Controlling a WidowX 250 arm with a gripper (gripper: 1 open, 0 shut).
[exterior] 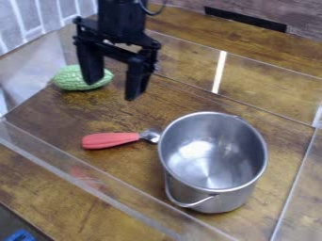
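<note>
My black gripper (pixel 111 73) hangs in the upper left above the wooden table, slightly blurred, its two fingers apart with nothing visible between them. Behind it at the left lies a green textured vegetable (pixel 73 79). Below it on the table is a red-handled utensil (pixel 111 139) with a metal end. A steel pot (pixel 212 169) with a wire handle stands empty at the lower right.
Clear low walls (pixel 75 174) edge the work area at the front and sides. The table (pixel 189 80) is bare behind the pot and to the right of the gripper.
</note>
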